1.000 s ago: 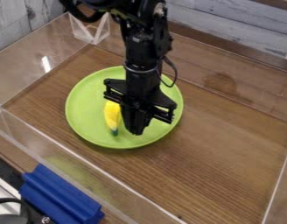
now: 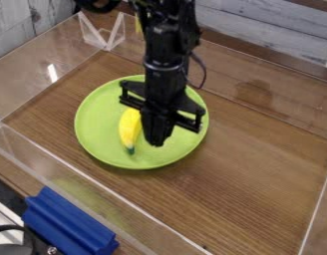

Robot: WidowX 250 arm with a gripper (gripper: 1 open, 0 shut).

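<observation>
A black robot arm reaches down from the top of the view to my gripper (image 2: pixel 159 126), which is low over a green plate (image 2: pixel 103 130) on the wooden surface. A yellow banana-like object (image 2: pixel 129 127) lies on the plate just left of the gripper. The gripper is shut, and nothing shows between its fingers, though their tips are dark and hard to make out.
Blue stacked blocks or a rack (image 2: pixel 67 224) sit at the front left, outside a clear low wall. The wooden surface (image 2: pixel 253 174) is free on the right. A pale wall (image 2: pixel 273 20) runs along the back.
My gripper has risen slightly above where it was a moment ago. The banana-like object and the plate look unchanged.
</observation>
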